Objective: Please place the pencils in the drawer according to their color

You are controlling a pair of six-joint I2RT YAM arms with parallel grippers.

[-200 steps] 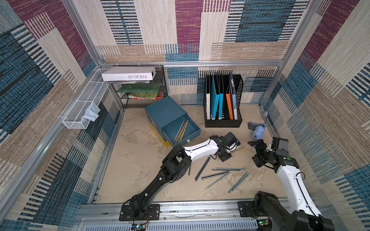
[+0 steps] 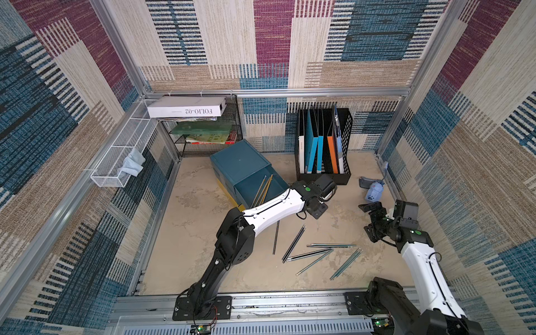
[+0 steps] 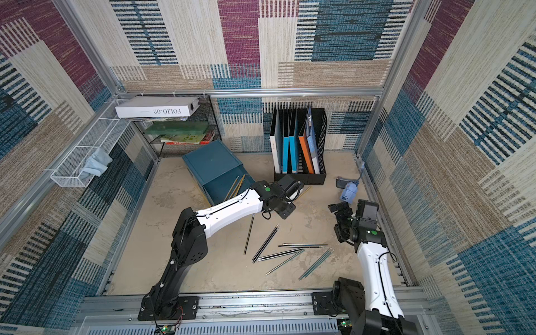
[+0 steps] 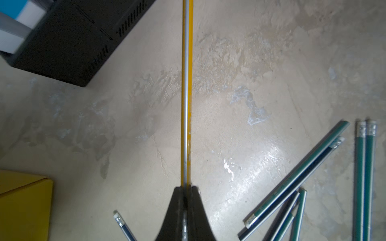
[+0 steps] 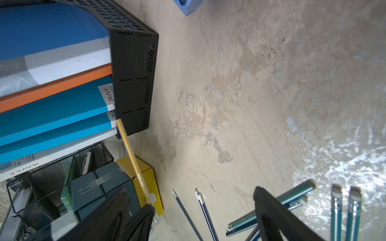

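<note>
My left gripper is shut on a yellow pencil [image 4: 186,80], held above the table near the open teal drawer [image 2: 273,192], which holds several yellow pencils [image 2: 265,189]. A yellow box [image 4: 25,200] shows below the teal unit [image 2: 240,164]. Several dark and teal pencils [image 4: 297,172] lie loose on the table's front middle and right. My right gripper [image 2: 371,220] stands open at the right, above the table; in the right wrist view nothing is between its fingers.
A black file holder [image 2: 323,177] stands at the back, a blue object [image 2: 374,191] at the right near the wall. Wire shelves [image 2: 178,142] and a white basket [image 2: 111,178] are at the left. The front left table is clear.
My left gripper has moved up and leftward, toward the back of the table and the drawer, with the yellow pencil. The right arm is practically still.
</note>
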